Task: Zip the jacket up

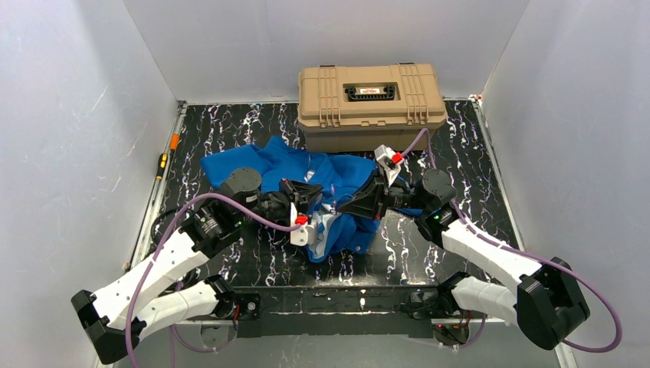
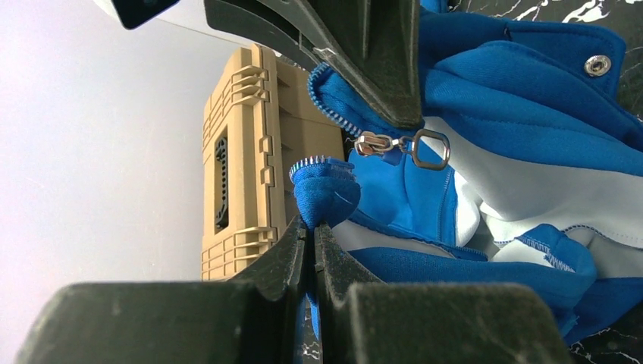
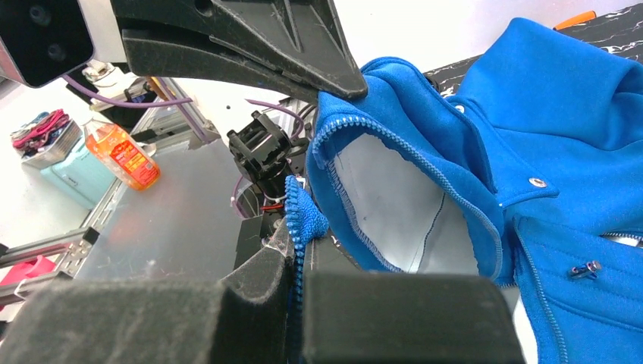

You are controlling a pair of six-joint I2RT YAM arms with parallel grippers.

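The blue jacket (image 1: 268, 161) lies bunched on the table, its front between both grippers. My left gripper is shut on a blue zipper tape end (image 2: 322, 189), whose teeth point upward. Above it, my right gripper (image 1: 343, 205) is shut on the other zipper edge, where the metal slider (image 2: 373, 144) with its rectangular pull hangs just under the fingertips. In the right wrist view a strip of toothed tape (image 3: 303, 216) rises from between that gripper's fingers, beside the jacket's open zipper edge. The two held ends are close but apart.
A tan hard case (image 1: 372, 115) stands at the back of the marble table (image 1: 467, 192). Screwdrivers (image 1: 162, 163) lie at the left edge. Walls enclose both sides and the back; bare table shows right of the jacket.
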